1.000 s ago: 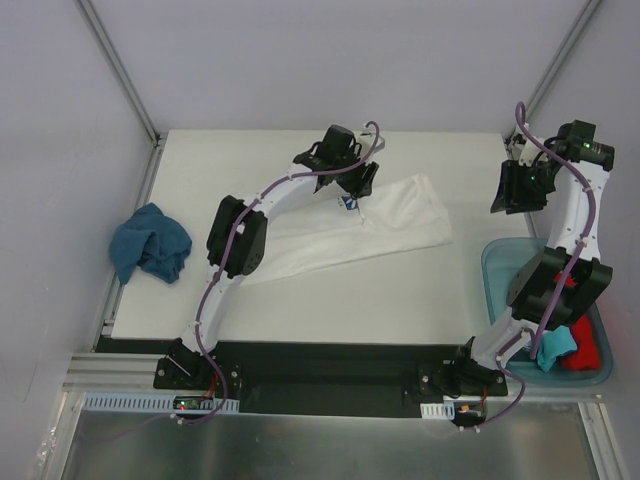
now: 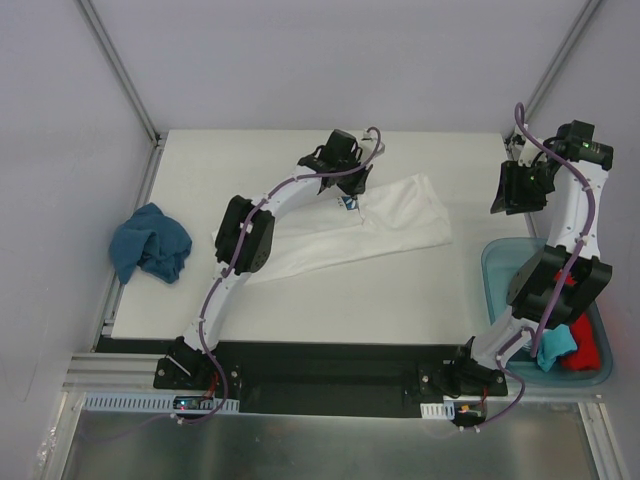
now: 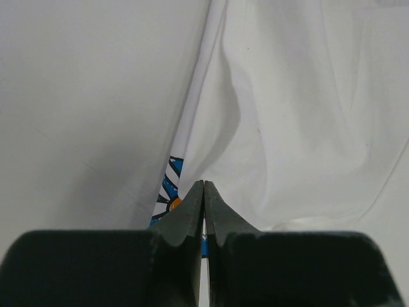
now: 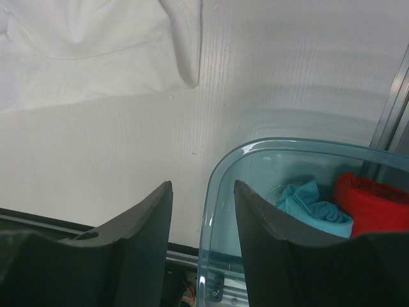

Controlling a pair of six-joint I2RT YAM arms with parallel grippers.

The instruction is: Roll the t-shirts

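Observation:
A white t-shirt (image 2: 400, 217) lies folded lengthwise into a long strip, slanting across the table. Blue-patterned print (image 3: 171, 182) shows at its far edge in the left wrist view. My left gripper is shut right over that printed edge, its tips at or just above the cloth; I see no fabric between the fingers, and contact is unclear. Off to the right, my right gripper stands open and empty above the bin's rim, well away from the shirt. Part of the shirt is hidden under the left arm.
A blue bin (image 2: 490, 290) at the right holds a rolled light-blue cloth (image 4: 314, 206) and a red cloth (image 4: 374, 203). A crumpled dark-teal cloth (image 2: 150, 243) lies over the table's left edge. The table's front strip is bare.
My left gripper has narrowed from open to shut and come slightly lower over the printed edge. The right arm and the shirt's outline look the same.

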